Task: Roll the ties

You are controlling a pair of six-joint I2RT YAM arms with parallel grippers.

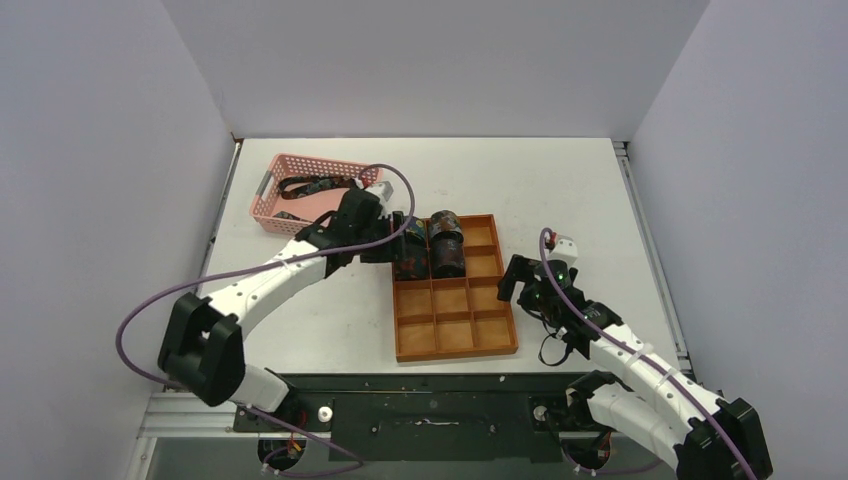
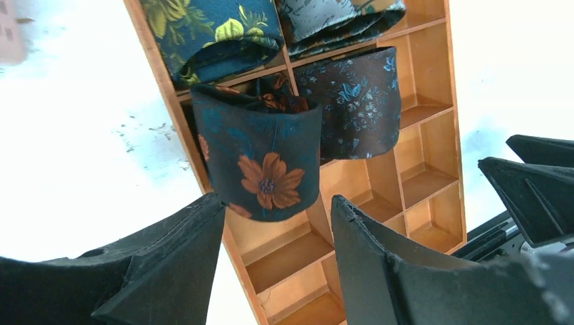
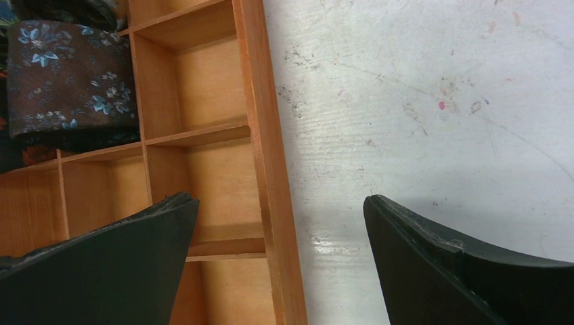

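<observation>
A dark rolled tie with an orange flower [image 2: 271, 179] sits in a left-column compartment of the wooden tray [image 1: 455, 333]. At its near edge, my left gripper has its fingertips apart on either side; a slim gap shows by the right finger, and whether the left one touches cannot be told. Behind it lies a yellow-flowered roll [image 2: 230, 34]. A blue-flowered roll [image 2: 355, 101] and a grey patterned roll [image 1: 446, 222] fill the middle column. My right gripper is open and empty over the tray's right edge. Another tie [image 1: 312, 187] lies loose in the pink basket.
The pink basket [image 1: 268, 213] stands at the back left, close to the left arm. The tray's right column and its front compartments are empty. Bare table [image 1: 560, 190] extends behind and right of the tray.
</observation>
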